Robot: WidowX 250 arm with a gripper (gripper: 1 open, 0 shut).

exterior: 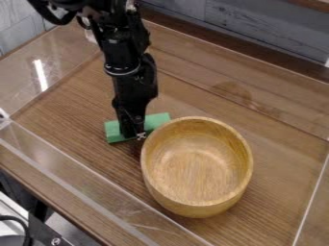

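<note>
My black gripper (133,129) reaches down from the top of the view onto a green block (117,130) lying on the wooden table, its fingertips at the block's top, just left of a large tan bowl (195,168). Part of the block is hidden behind the fingers. Whether anything is between the fingers is hard to see.
The wooden table (257,86) is mostly clear behind and right of the bowl. A dark wall runs along the back, and a black cable lies at the bottom left edge.
</note>
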